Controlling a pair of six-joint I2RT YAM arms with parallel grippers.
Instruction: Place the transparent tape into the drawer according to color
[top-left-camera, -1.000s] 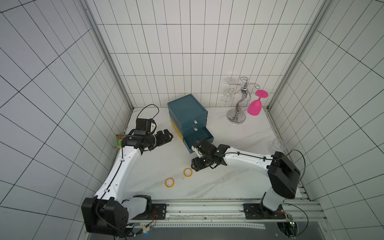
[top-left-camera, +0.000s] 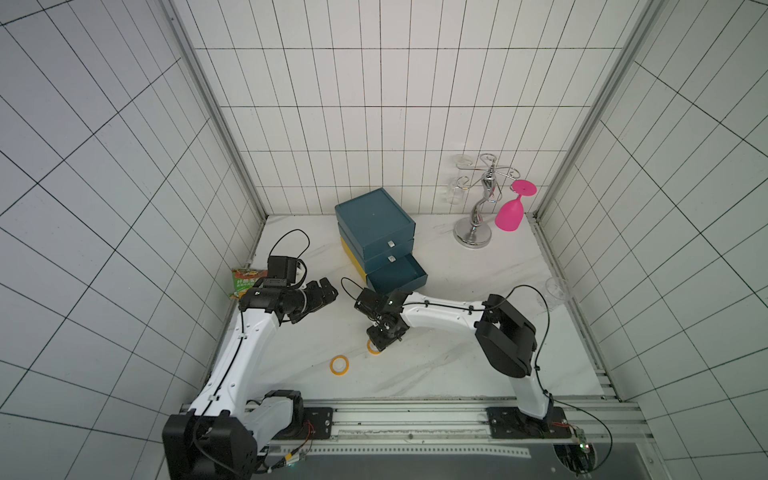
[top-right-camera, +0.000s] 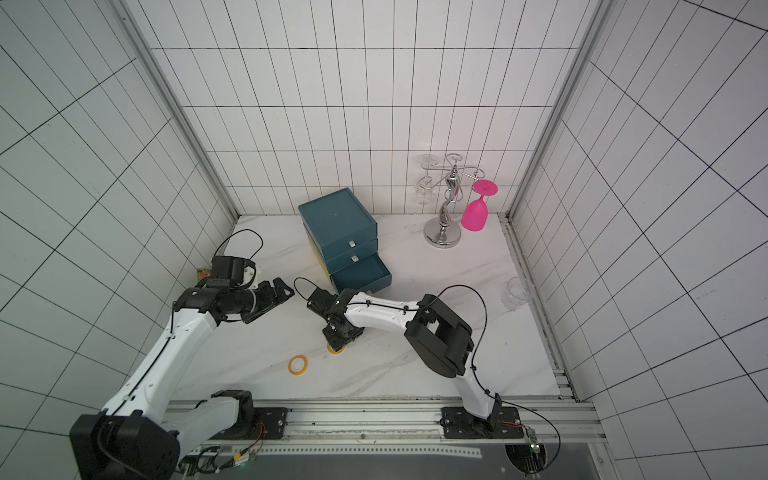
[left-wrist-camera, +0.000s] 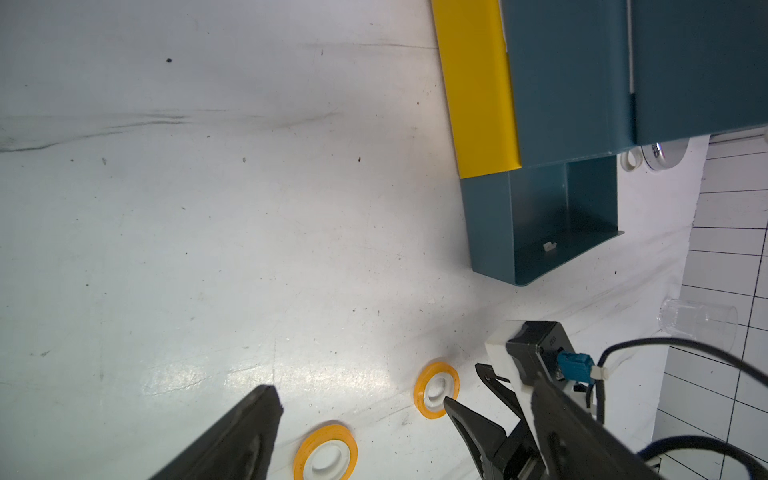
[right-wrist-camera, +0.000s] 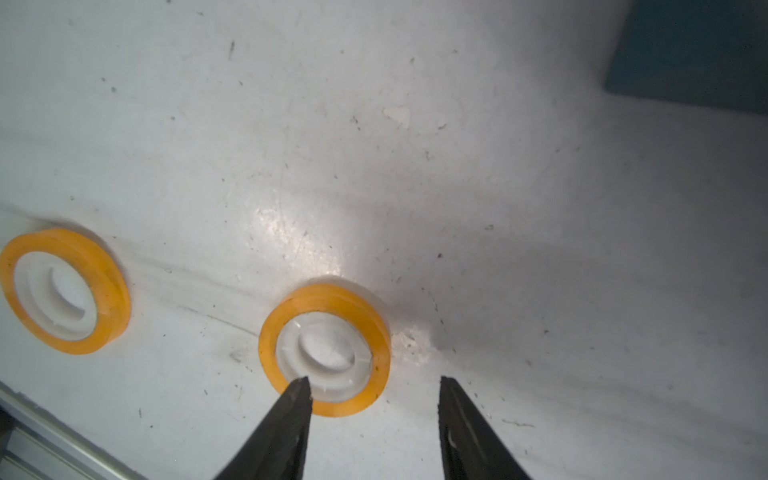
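Two orange-edged tape rolls lie on the table: the nearer one (top-left-camera: 339, 373) to the front left, the other (right-wrist-camera: 374, 352) under my right gripper. That gripper's fingertips stand apart over the roll's near edge, nothing visibly held. My left gripper (top-left-camera: 324, 294) is open above the table, left of the drawer unit (top-left-camera: 373, 216). The unit is dark teal with a yellow side (left-wrist-camera: 476, 88); its lowest drawer (left-wrist-camera: 496, 224) is pulled out, with a small pale piece visible inside.
A chrome glass rack (top-left-camera: 472, 232) with a pink goblet (top-left-camera: 509, 214) stands at back right. A clear glass (top-right-camera: 513, 294) lies at the right edge. A green packet (top-left-camera: 244, 281) is at the left. Table edge and rails border the front.
My right gripper has moved left and toward the front, down over the middle tape roll. My left gripper has moved back toward the left front, away from the drawer unit.
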